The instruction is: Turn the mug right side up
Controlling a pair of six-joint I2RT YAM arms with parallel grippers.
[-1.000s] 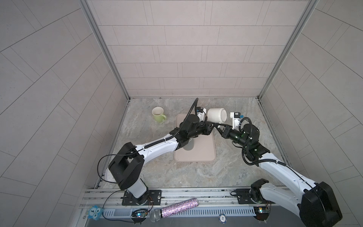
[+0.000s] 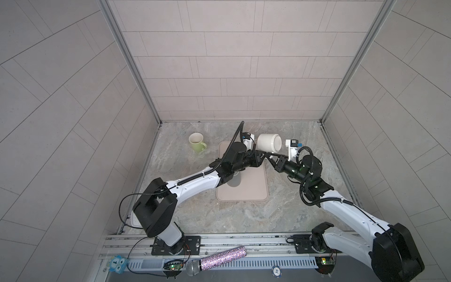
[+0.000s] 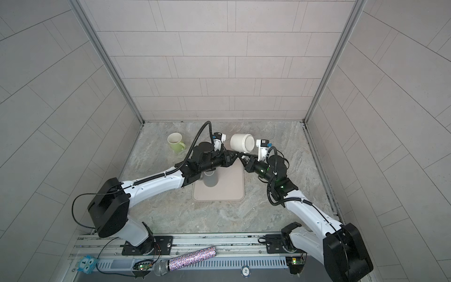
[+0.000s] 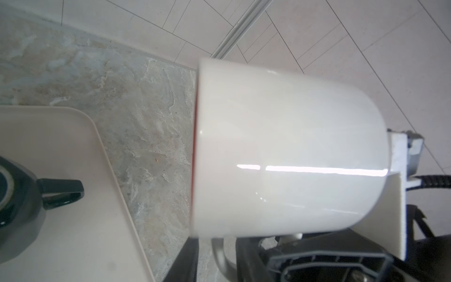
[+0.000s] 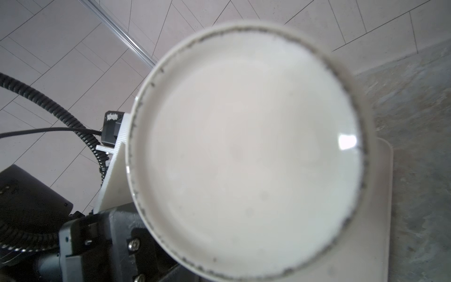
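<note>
A white mug (image 2: 269, 142) is held up on its side over the right of the tray between both grippers. Its handle hangs down in the left wrist view (image 4: 219, 253); the right wrist view faces its round bottom (image 5: 244, 150). My left gripper is at that handle, its fingers part open on either side of it. My right gripper (image 2: 270, 157) meets it under the mug and is shut on the mug, though its fingertips are mostly hidden by the mug and hard to make out.
Below lies a pink tray (image 2: 242, 191) with a dark grey mug (image 3: 210, 179) on it, partly behind my left arm. A green mug (image 2: 196, 142) stands at the back left. The counter round the tray is otherwise clear.
The mug and both grippers have shifted very slightly; otherwise the top left view looks the same.
</note>
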